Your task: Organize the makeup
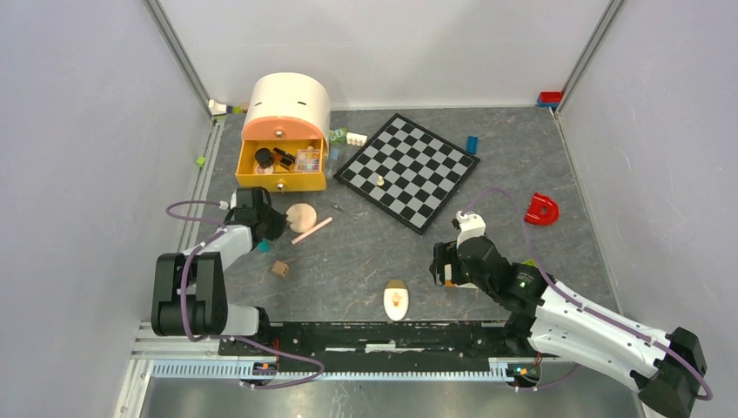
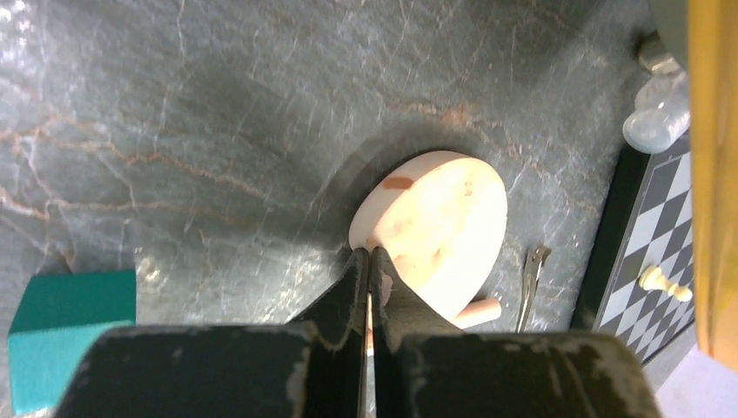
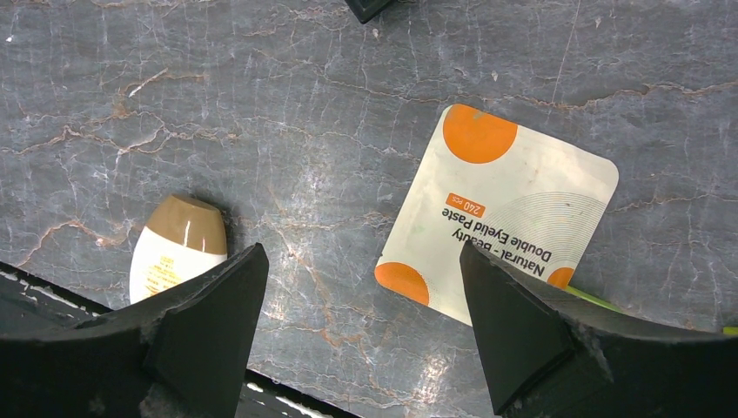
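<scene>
A round pale powder puff (image 1: pixel 301 218) lies in front of the yellow drawer (image 1: pixel 303 182), which is pulled out. My left gripper is shut on the puff's near edge, and in the left wrist view the puff (image 2: pixel 457 228) looks tilted. Inside the drawer are a black round item (image 1: pixel 264 158), black tubes (image 1: pixel 285 159) and a small palette (image 1: pixel 308 160). Over a white and orange eyelid tape packet (image 3: pixel 522 196) my right gripper stands open, nothing between its fingers. The white bottle with a brown cap (image 3: pixel 178 248) lies to its left.
A pink stick (image 1: pixel 312 231) lies beside the puff, with tweezers (image 1: pixel 338 208) close by. A teal block (image 2: pixel 74 340) and a wooden cube (image 1: pixel 280 269) are near the left arm. The chessboard (image 1: pixel 409 170) fills the back middle; the centre floor is clear.
</scene>
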